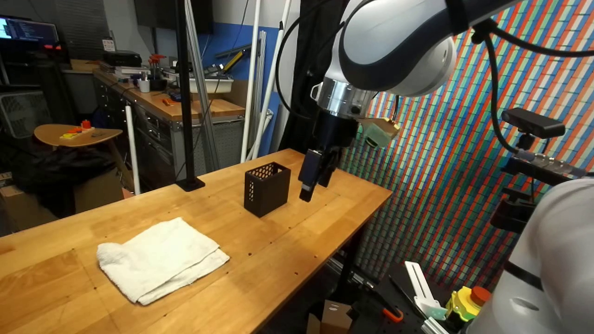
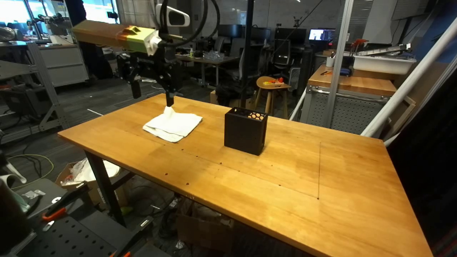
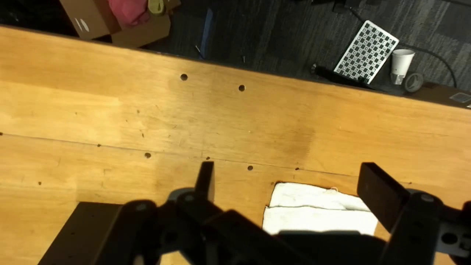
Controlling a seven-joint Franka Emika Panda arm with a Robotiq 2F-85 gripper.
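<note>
A white folded cloth (image 1: 161, 257) lies flat on the wooden table; the wrist view shows part of the cloth (image 3: 320, 216) low in the picture. Standing upright apart from it is a black box (image 1: 267, 192) with a honeycomb-cut side, also visible as a dark box (image 2: 245, 132) in exterior view 2. My gripper is open, its black fingers (image 3: 382, 194) wide apart and nothing held between them. In exterior view 1 the gripper (image 1: 315, 189) hangs tilted above the table, to the right of the box. Its fingers appear clear of both objects.
The table (image 2: 325, 171) has broad bare areas around the cloth and box. A black post (image 1: 186, 111) rises from its far edge in exterior view 1. Off the table, a yellow box with a red button (image 1: 473, 300) sits near the arm's base.
</note>
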